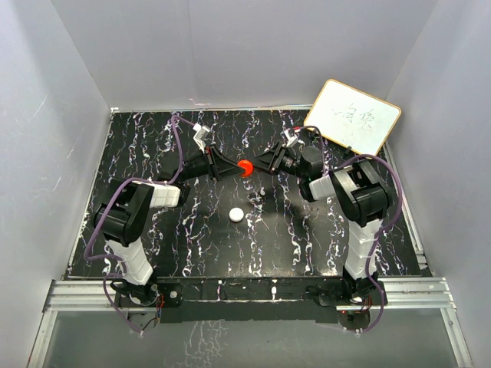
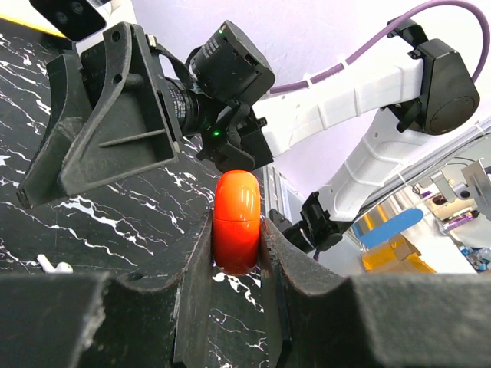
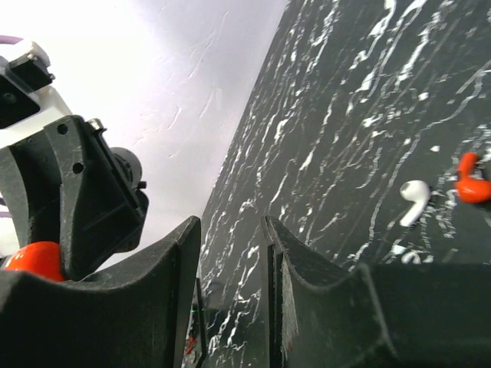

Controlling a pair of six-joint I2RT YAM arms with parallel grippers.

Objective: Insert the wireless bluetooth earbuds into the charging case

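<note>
The glossy red charging case (image 2: pixel 236 218) is clamped upright between the fingers of my left gripper (image 1: pixel 244 169). Its seam shows as a line across the middle, and its lid looks closed. My right gripper is close beside the case on the right, with a gap between its fingers and nothing in it. In the right wrist view, part of the case (image 3: pixel 38 259) appears at the left edge. On the table lie a white earbud (image 3: pixel 415 201) and, beside it, a red earbud (image 3: pixel 470 181). Whether anything is inside the case is hidden.
A white round case (image 1: pixel 236 215) rests on the black marbled table in front of the grippers. The whiteboard (image 1: pixel 353 116) leans at the back right. Much of the table's front stays clear.
</note>
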